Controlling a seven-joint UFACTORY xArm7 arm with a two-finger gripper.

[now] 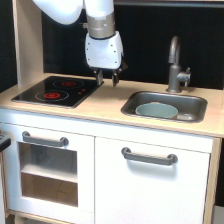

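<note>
My gripper (107,77) hangs from the white arm (101,25) above the back of the counter, just right of the black cooktop. Its two dark fingers point down and stand apart, so it looks open, with nothing visible between them. A grey-green round dish (157,110) lies in the sink (188,105), to the right of the gripper and clear of it.
A dark faucet (176,70) rises behind the sink. The black cooktop (58,91) with red-ringed burners fills the counter's left side. Bare wooden counter (107,103) lies between cooktop and sink. Below are an oven front (47,172) and a white cabinet door (150,188) with grey handles.
</note>
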